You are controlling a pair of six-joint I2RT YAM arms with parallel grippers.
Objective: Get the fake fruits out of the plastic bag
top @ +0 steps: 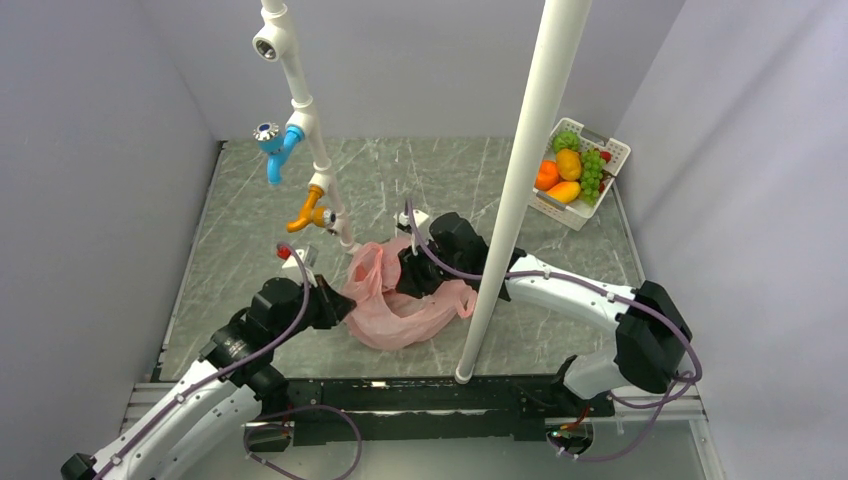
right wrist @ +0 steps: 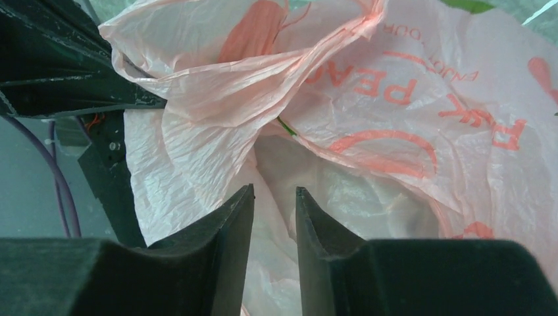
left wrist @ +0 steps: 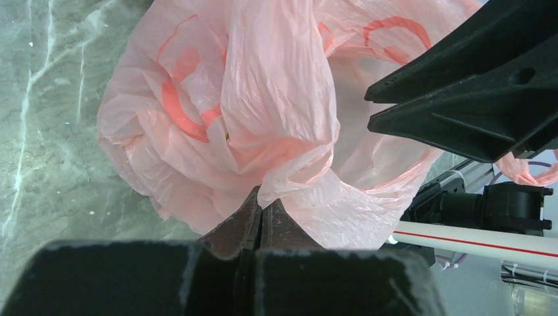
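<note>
The pink plastic bag (top: 395, 320) lies crumpled on the grey worktop, its mouth partly open. My left gripper is shut at the bag's left side, a fold of pink plastic at its tips. My right gripper hangs over the bag's opening, part open, with nothing between its fingers; its black fingers also show at upper right in the left wrist view. Pale inner plastic shows beneath it; no fruit is clearly visible inside, and folds hide part of the interior.
A white basket (top: 560, 208) of fake fruits stands at back right. A pipe with blue (top: 275, 165) and orange (top: 305, 212) taps rises behind the bag. A tall white pole (top: 520, 180) stands just right of it, in front of the right arm.
</note>
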